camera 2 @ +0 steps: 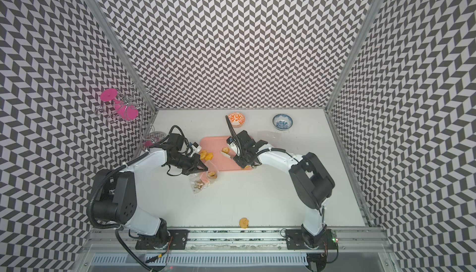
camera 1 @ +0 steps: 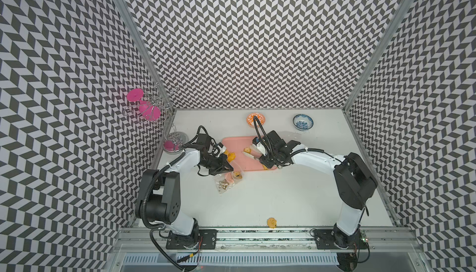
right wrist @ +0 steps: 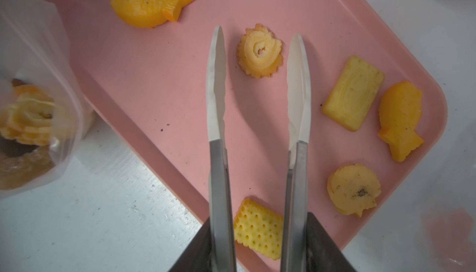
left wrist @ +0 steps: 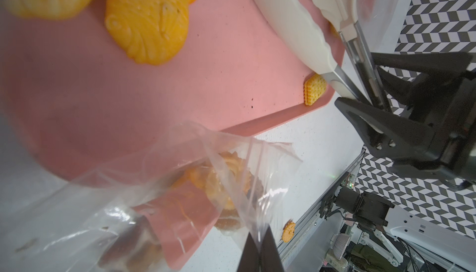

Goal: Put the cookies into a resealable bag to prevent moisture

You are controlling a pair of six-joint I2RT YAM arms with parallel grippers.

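Note:
My left gripper is shut on the edge of the clear resealable bag [left wrist: 275,173], at the front left of the pink tray [left wrist: 223,68]. Cookies show through the bag, among them a swirl cookie [right wrist: 27,116]. White-tipped tongs [right wrist: 216,83] are held in my right gripper, their two arms spread apart above the tray. Between and below the tips, a round swirl cookie [right wrist: 260,51] lies on the tray, apart from both. Also there are fish cookies [right wrist: 148,4], a rectangular cookie [right wrist: 353,93], a flower-like cookie [right wrist: 353,188] and a dotted cookie [right wrist: 258,227].
One cookie [camera 1: 271,222] lies at the table's front edge. An orange bowl [camera 1: 255,119] and a blue bowl [camera 1: 303,122] stand at the back, a wire rack with pink discs [camera 1: 171,143] at the left. The table right of the tray is partly under the right arm.

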